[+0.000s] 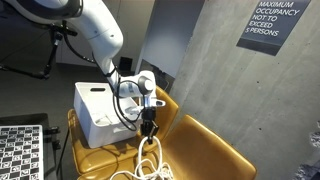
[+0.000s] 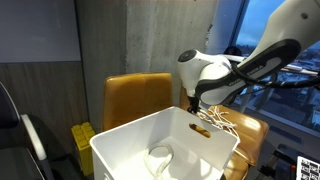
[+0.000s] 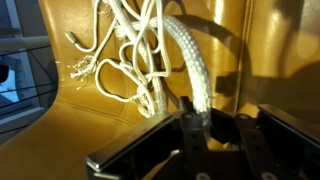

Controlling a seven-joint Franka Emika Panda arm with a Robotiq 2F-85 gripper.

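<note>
A white rope [image 1: 160,168] lies in loose loops on the tan leather seat [image 1: 205,150], and part of it rises to my gripper [image 1: 149,130]. In the wrist view the raised rope [image 3: 193,65] arches up and ends between the fingers of my gripper, which is shut on it. Frayed strands and more loops rest on the leather further off. The gripper hangs above the seat, beside the white box [image 1: 97,118]. In the second exterior view a coil of rope [image 2: 158,158] shows inside the box [image 2: 130,140]; the gripper's fingertips are hard to make out there.
A handle slot [image 2: 200,130] is in the box's far wall, the tan seat showing through it. A yellow container [image 2: 85,148] stands beside the box. A concrete wall [image 1: 235,95] rises behind the seats, and a black-and-white checkered board [image 1: 22,150] is at the front left.
</note>
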